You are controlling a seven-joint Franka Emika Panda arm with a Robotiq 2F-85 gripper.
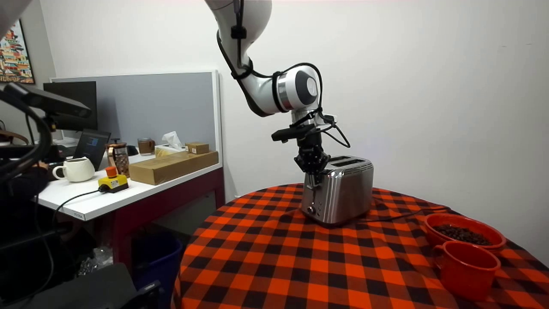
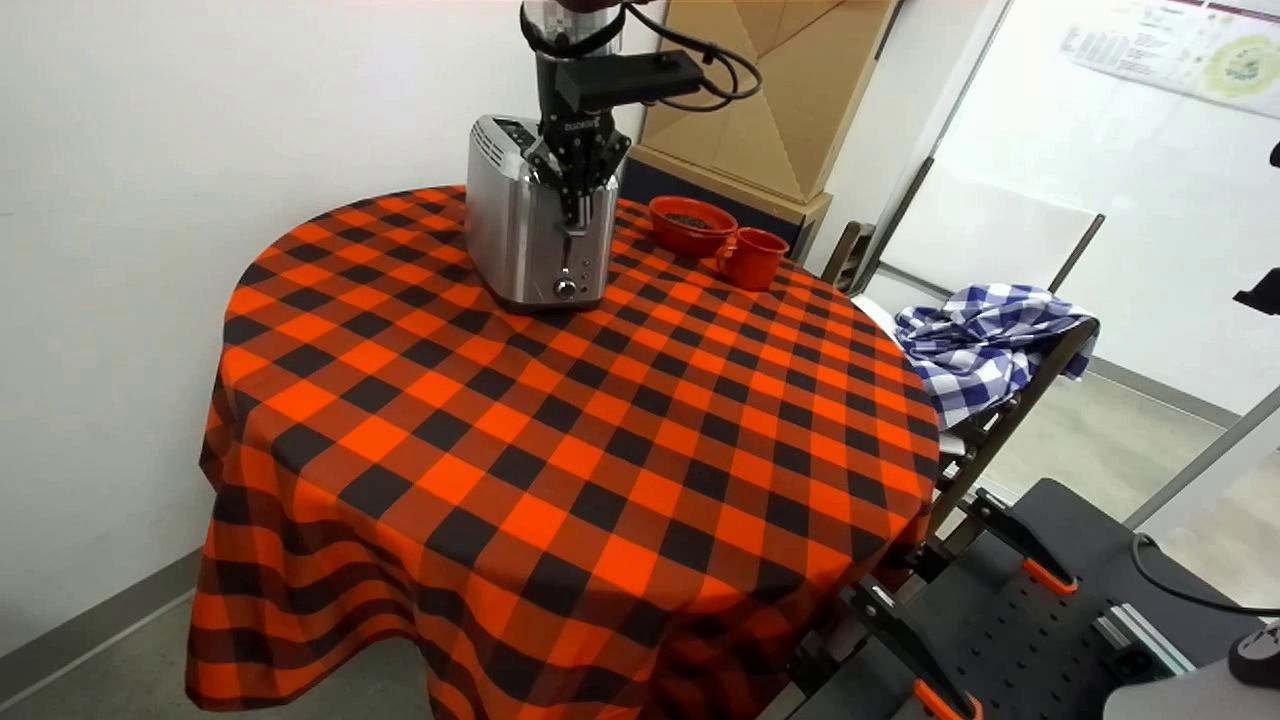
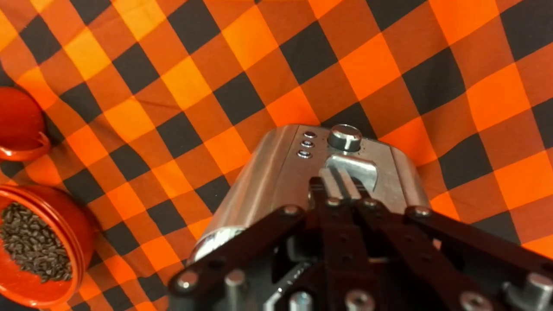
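A silver two-slot toaster (image 1: 342, 193) stands upright on the checked tablecloth. Its front panel, in the wrist view, carries a round knob (image 3: 344, 137), several small buttons and a shiny lever (image 3: 360, 171). My gripper is shut, with its fingertips together at the lever's upper side and nothing showing between them. In the second exterior view the gripper (image 2: 582, 216) points down along the toaster's front, right above the lever (image 2: 577, 230). Whether the fingertips touch the lever is hard to tell.
A red bowl of dark beans (image 1: 463, 231) and a red mug (image 1: 469, 270) stand at the table's right side. A power cord (image 1: 401, 217) runs from the toaster across the cloth. The front of the table (image 2: 480, 480) is clear.
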